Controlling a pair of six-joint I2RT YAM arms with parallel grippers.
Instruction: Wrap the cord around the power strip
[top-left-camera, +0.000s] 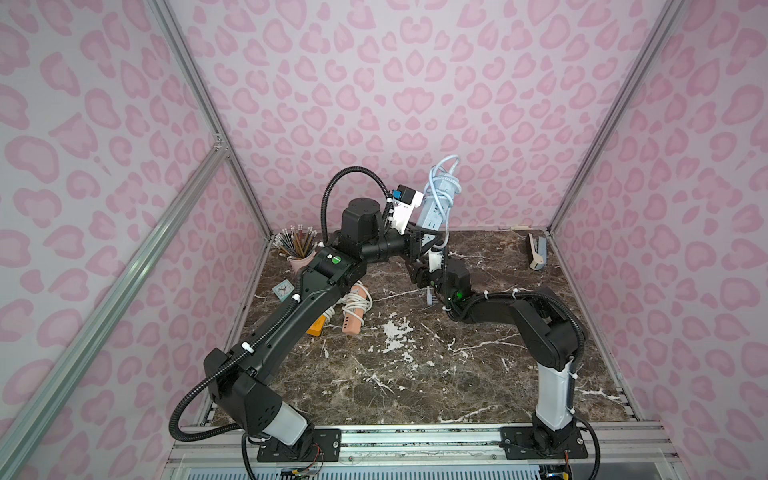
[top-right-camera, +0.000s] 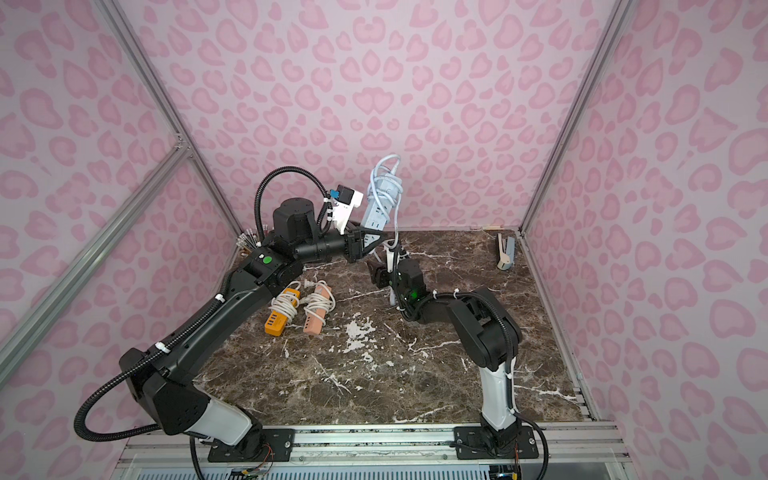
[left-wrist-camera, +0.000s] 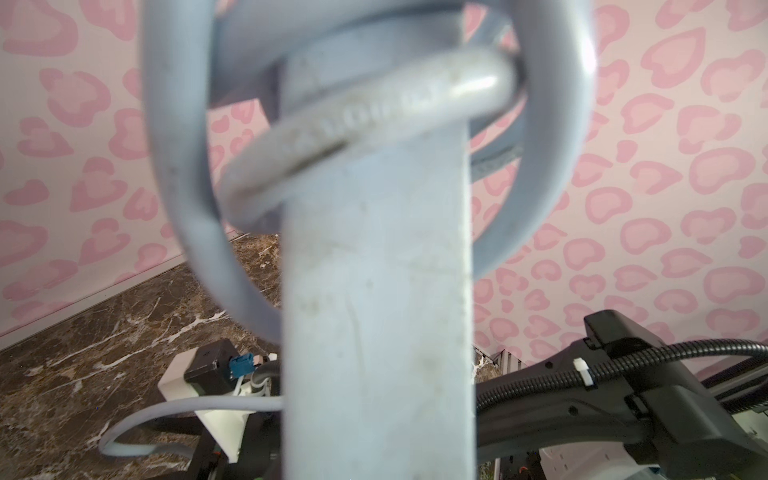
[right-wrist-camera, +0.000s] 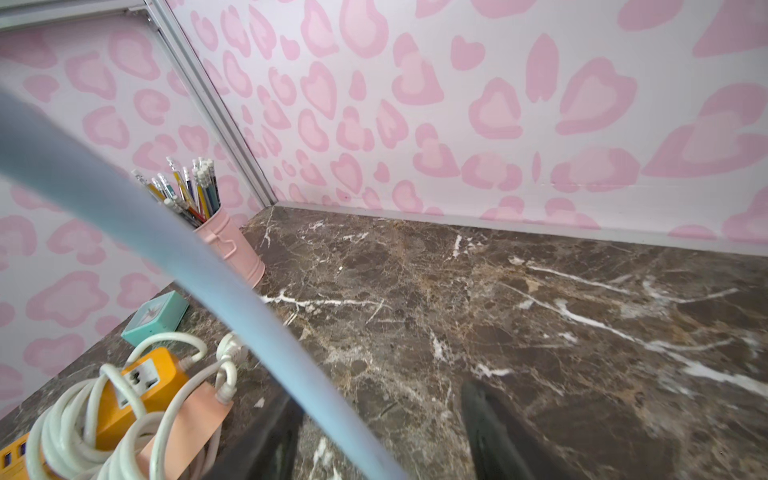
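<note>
A pale blue power strip (top-left-camera: 433, 212) stands raised and tilted, its lower end in my shut left gripper (top-right-camera: 373, 240). Several loops of its cord (top-right-camera: 385, 186) are around the upper part; in the left wrist view they surround the strip's back (left-wrist-camera: 376, 320). A loose length hangs below to my right gripper (top-left-camera: 420, 272), which is lower, under the strip. In the right wrist view the cord (right-wrist-camera: 264, 336) runs blurred between the fingers, which look parted; whether it is gripped I cannot tell.
An orange strip (top-right-camera: 276, 321) and a peach strip (top-right-camera: 313, 320), both wound with white cord, lie left. Behind are a clock (top-left-camera: 283, 289) and pencil cup (right-wrist-camera: 240, 248); a grey object (top-left-camera: 536, 252) sits back right. The front table is clear.
</note>
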